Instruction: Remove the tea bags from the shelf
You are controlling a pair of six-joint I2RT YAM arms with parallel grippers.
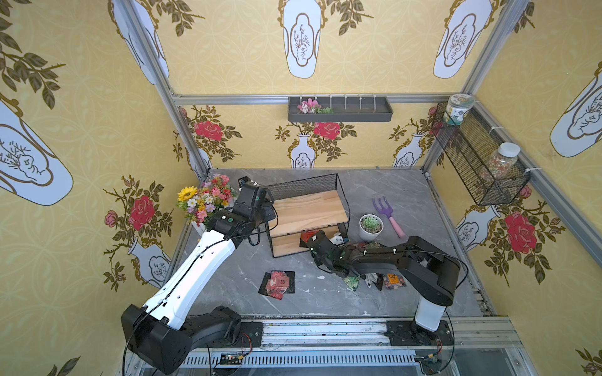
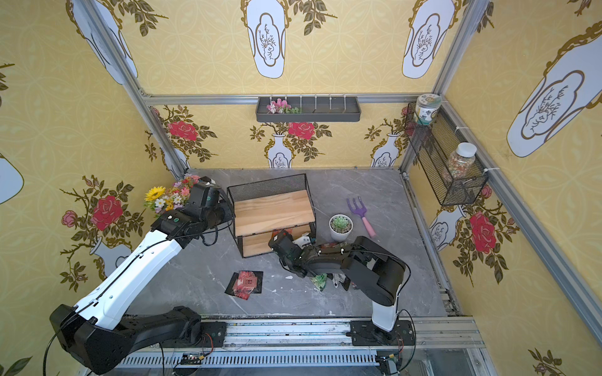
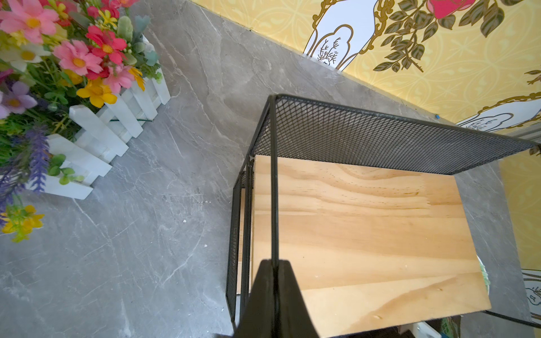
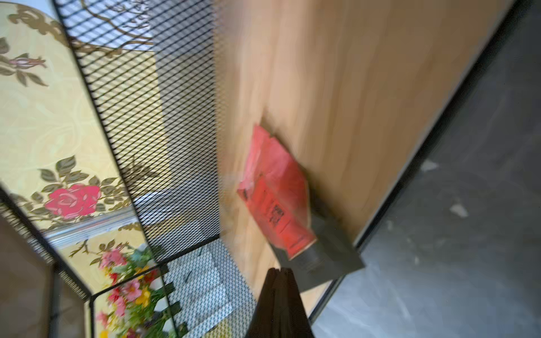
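On the lower wooden board of the black mesh shelf (image 1: 301, 216) lies a red and black tea bag (image 4: 279, 211). My right gripper is shut with nothing between its fingers; in the right wrist view the tea bag is just beyond the tips, outside them. From above, the right wrist covers much of that tea bag. At the shelf's left side my left gripper is closed, its tips overlapping the thin black frame bar in view; contact is unclear. Red and black tea bags (image 1: 279, 283) rest on the table in front of the shelf.
More packets (image 1: 392, 282) lie on the table under and beside the right arm. A potted succulent (image 1: 370, 227) and a purple fork (image 1: 390, 216) stand right of the shelf. A flower planter (image 3: 104, 129) is to the left. The shelf's upper board (image 3: 360, 236) is bare.
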